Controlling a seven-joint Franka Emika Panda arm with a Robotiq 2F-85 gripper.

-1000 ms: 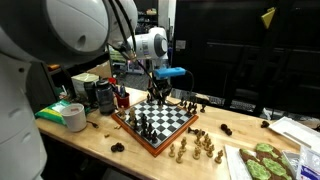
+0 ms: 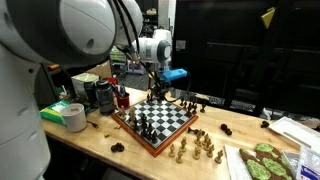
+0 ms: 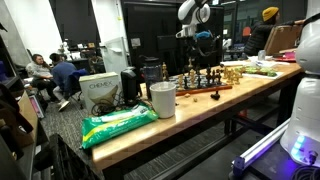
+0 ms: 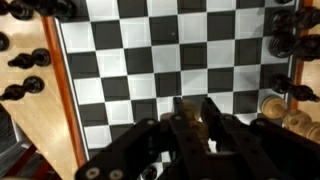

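A chessboard (image 4: pixel 165 52) with a brown border lies on the wooden table, and my gripper is above its checkered squares. Between the fingers shows the top of a light tan chess piece (image 4: pixel 188 106), and the fingers are shut on it. The rest of the piece is hidden by the gripper. In exterior view 1 the gripper (image 2: pixel 163 88) hangs over the far part of the board. Dark pieces (image 4: pixel 285 43) stand along the right border, with several light pieces (image 4: pixel 297 121) nearer the lower right.
Several light pieces (image 2: pixel 196 149) stand on the table beside the board. A white mug (image 2: pixel 74 117) and dark containers (image 2: pixel 105 98) are on the left. A green-patterned tray (image 2: pixel 263 163) and a white tray (image 2: pixel 296 131) lie on the right. People are in the background.
The arm has shifted in exterior view 1, and the gripper has moved slightly to the right over the board. The pieces on the table look unmoved.
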